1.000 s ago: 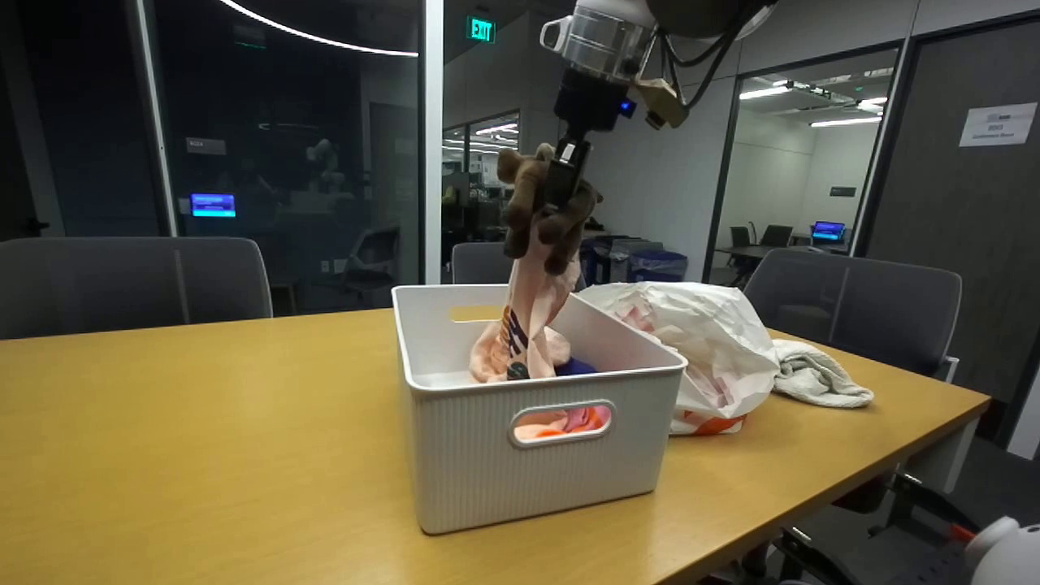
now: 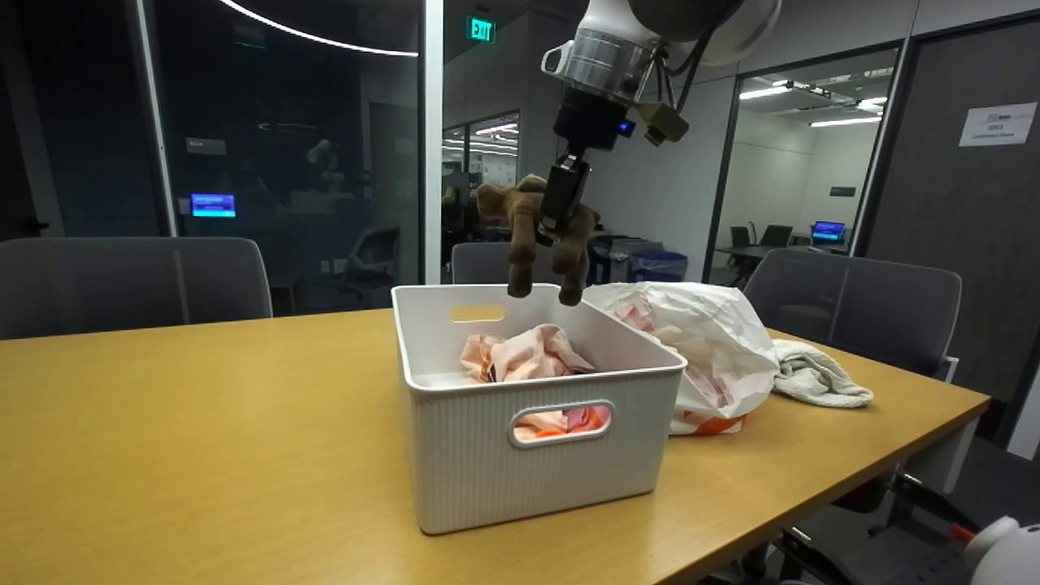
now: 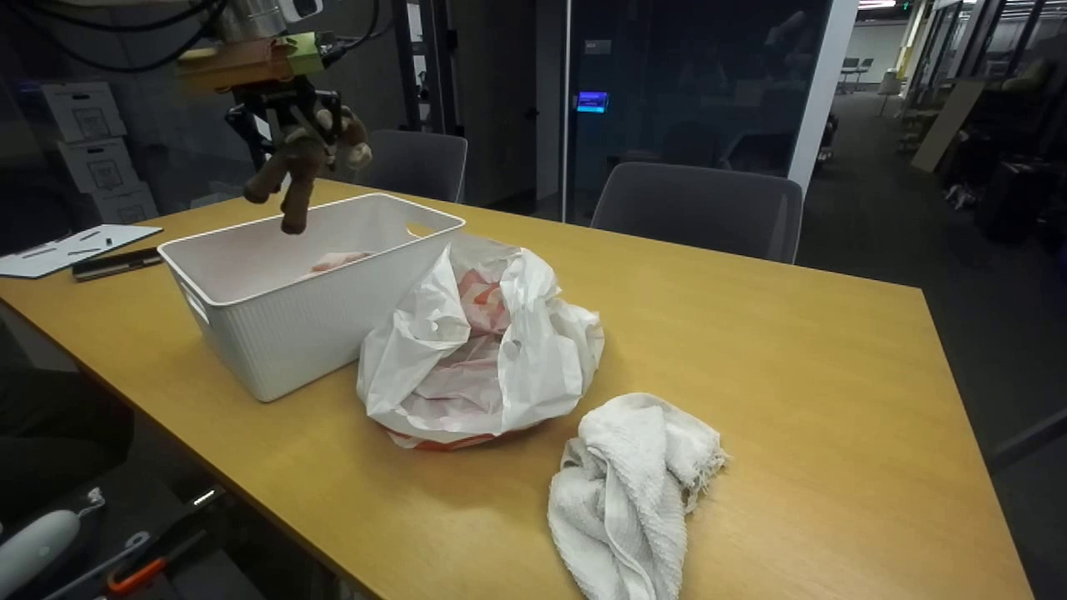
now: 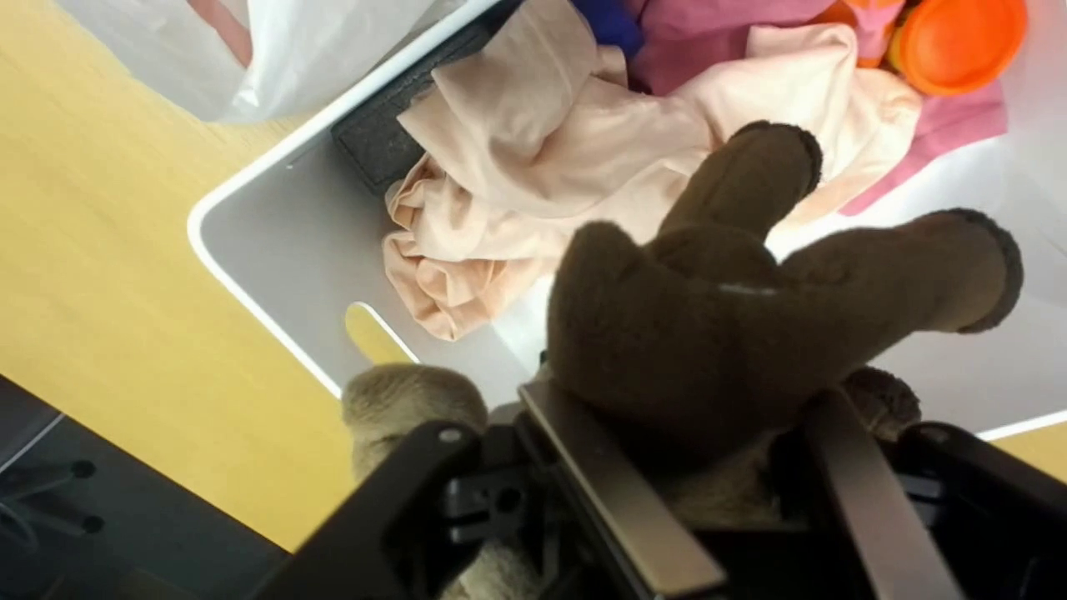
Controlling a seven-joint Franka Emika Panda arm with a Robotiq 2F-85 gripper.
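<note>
My gripper hangs over the white bin, its fingers [image 4: 625, 490] standing apart in the wrist view. A brown plush toy [image 4: 690, 330] sits in the gap between them, its legs pointing down toward the bin; what keeps it there cannot be made out. Inside the bin [image 2: 536, 458] lies a crumpled pale pink cloth [image 4: 560, 150], clear of the gripper. Exterior view 2 shows the toy [image 3: 300, 175] above the bin's opening, higher than the rim.
Beside the bin are a white plastic bag [image 3: 540, 350] and a whitish towel [image 3: 625, 490]. More in the bin: a darker pink cloth [image 4: 690, 40], an orange lid [image 4: 960, 45] and a dark flat item [image 4: 400, 130]. Bare table [image 2: 195, 439] stretches away on the left.
The pale pink cloth, which hung from the gripper with the plush toy, has dropped into the bin. The toy stays at the fingers, spread wider and sitting a little lower.
</note>
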